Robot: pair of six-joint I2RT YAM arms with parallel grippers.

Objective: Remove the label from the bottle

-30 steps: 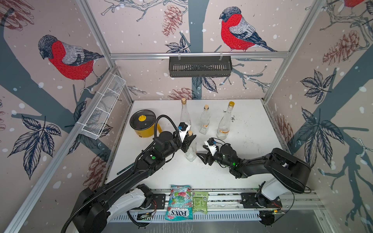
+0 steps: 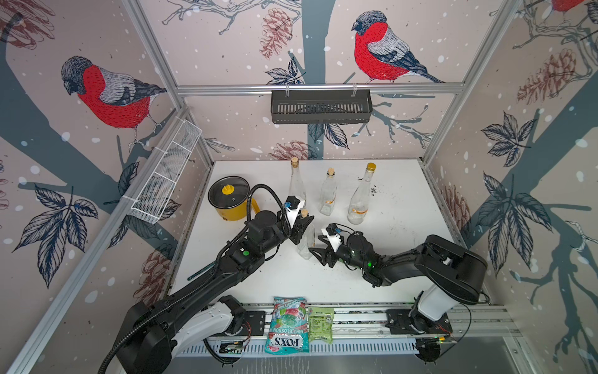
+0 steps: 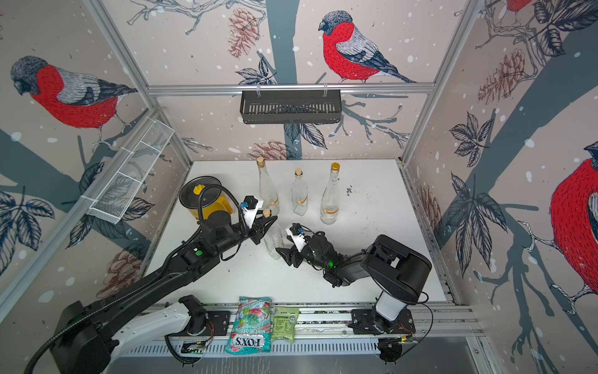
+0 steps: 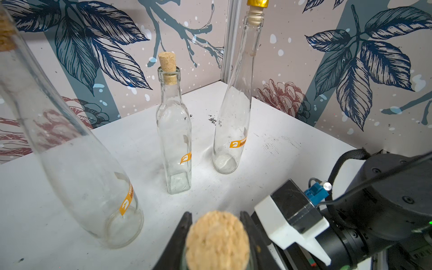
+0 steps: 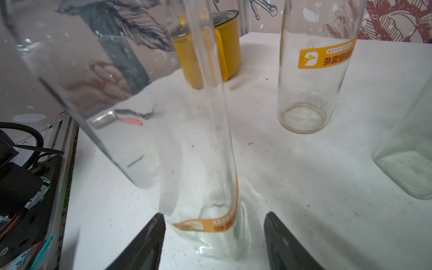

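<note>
A square glass bottle (image 5: 198, 238) stands at the front centre, an orange label (image 5: 204, 225) low on it. My left gripper (image 2: 297, 225) is shut on its top; the cork (image 4: 217, 240) sits between the fingers in the left wrist view. My right gripper (image 2: 320, 249) is beside the bottle's lower part, with its fingers (image 5: 148, 243) apart, either side of the bottle near label height; no contact shows.
Three more labelled bottles (image 4: 175, 144) stand behind, towards the back. A yellow pot (image 2: 229, 208) is at the back left. The right side of the table (image 2: 405, 218) is clear apart from my right arm.
My right gripper has moved left, closer to the bottle's lower part. My left gripper has stayed in place on the bottle's top.
</note>
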